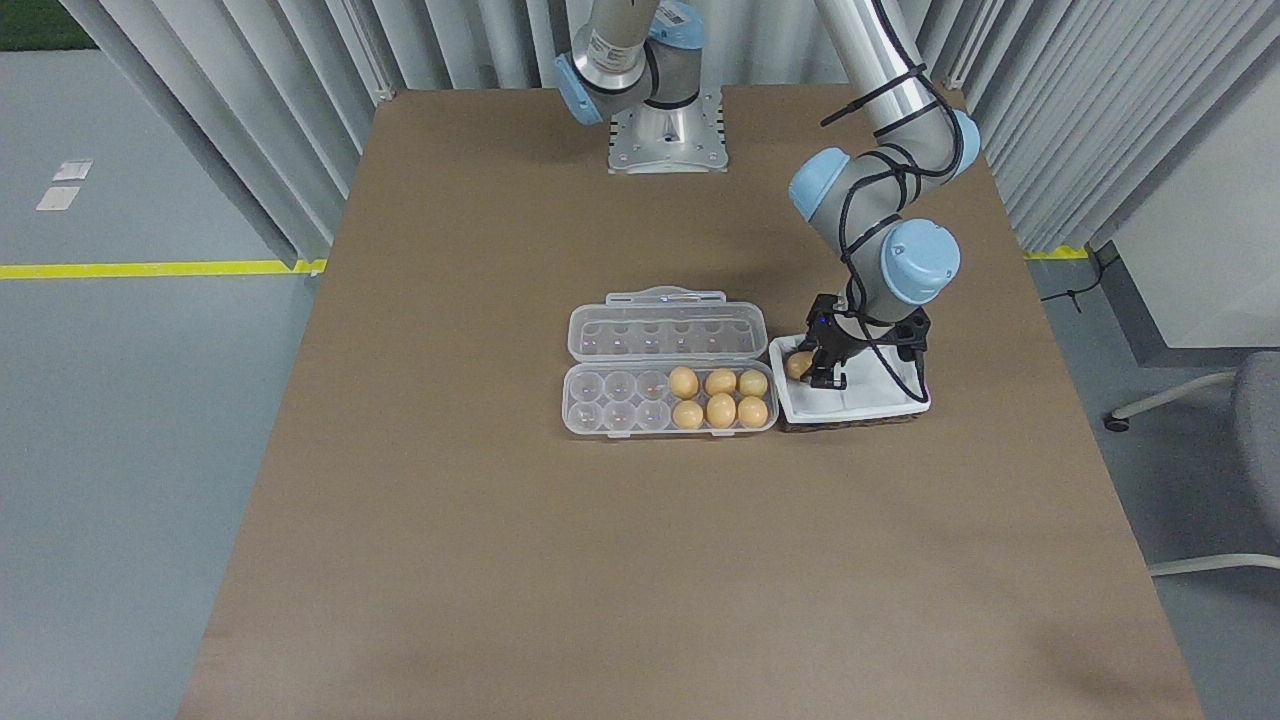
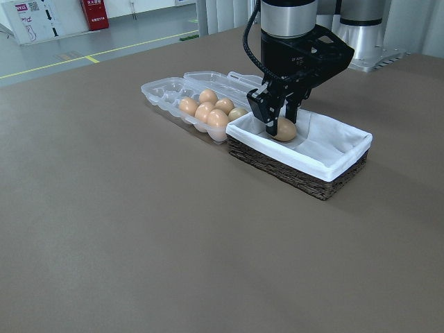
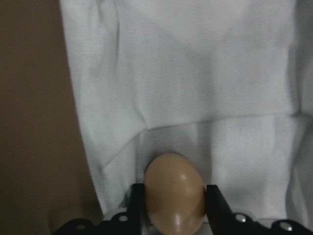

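My gripper (image 2: 283, 114) is lowered into a wicker basket (image 2: 277, 163) lined with white cloth (image 3: 210, 63). A brown egg (image 3: 174, 193) sits between my fingers in the wrist view, which touch or nearly touch its sides; whether they grip it I cannot tell. In the front view that egg (image 1: 799, 364) is partly behind the gripper. Left of the basket, an open clear plastic carton (image 1: 618, 402) holds several eggs (image 1: 720, 410) in its right part; its left cups are empty.
The carton's lid (image 1: 666, 329) lies open behind it. My arm's base (image 1: 666, 150) stands at the back of the brown table (image 1: 672, 576). The front and left of the table are clear.
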